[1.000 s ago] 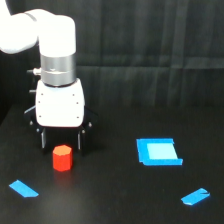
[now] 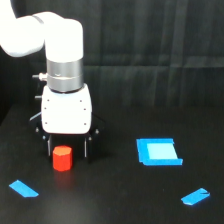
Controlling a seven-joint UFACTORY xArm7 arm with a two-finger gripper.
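A white robot arm reaches down on the left, its gripper (image 2: pixel 67 148) hanging with two dark fingers apart around a red hexagonal block (image 2: pixel 62 158) that stands on the black table. The gripper is open; whether its fingers touch the block cannot be told from this view.
A blue square outline with a pale centre (image 2: pixel 160 151) lies on the right of the table (image 2: pixel 120 195). Short blue strips lie at the front left (image 2: pixel 24 189) and front right (image 2: pixel 195 196). The middle of the table is clear.
The gripper has moved a little to the right and down, closer over the red block. The block looks unmoved.
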